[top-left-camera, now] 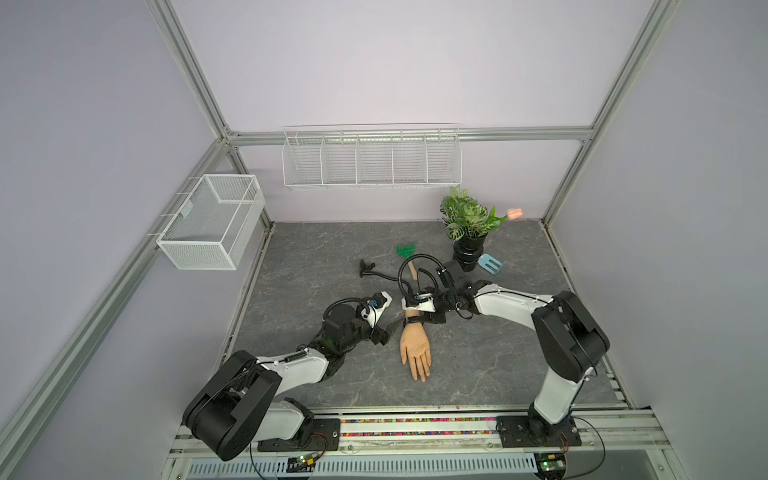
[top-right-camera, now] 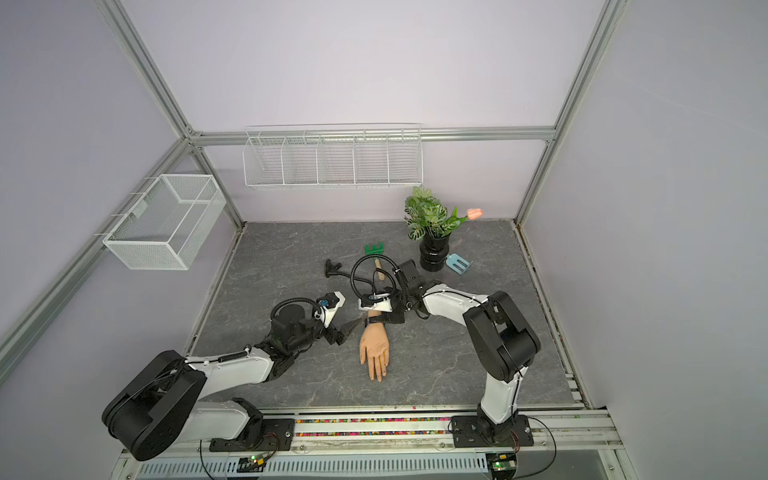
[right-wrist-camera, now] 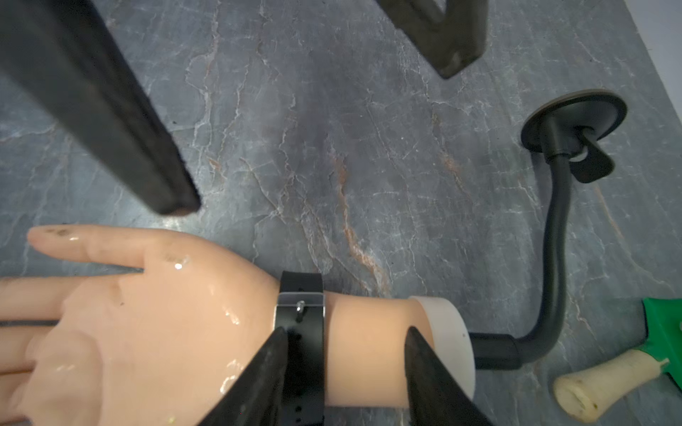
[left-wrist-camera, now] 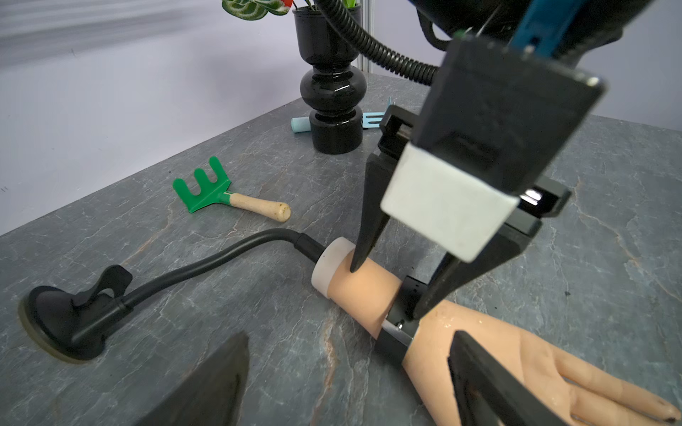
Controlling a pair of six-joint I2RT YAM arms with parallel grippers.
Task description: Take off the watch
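Observation:
A black watch (right-wrist-camera: 302,340) is fastened around the wrist of a mannequin hand (left-wrist-camera: 483,348), which lies palm up. My right gripper is above the wrist with its fingers apart. One of its fingertips is at the watch band, and the other is over the bare forearm; contact cannot be told. Nothing shows held between them. On the left of the hand, my left gripper stands open and empty, one finger (left-wrist-camera: 483,383) overlapping the palm edge in the left wrist view. The watch's underside is hidden.
A black flexible stalk (left-wrist-camera: 206,262) joins the forearm to a suction base (left-wrist-camera: 64,319). Behind lie a green rake (left-wrist-camera: 206,188) and a black vase (left-wrist-camera: 334,85) with plants, plus a blue fork (top-left-camera: 490,264). Free table lies to the far left and right.

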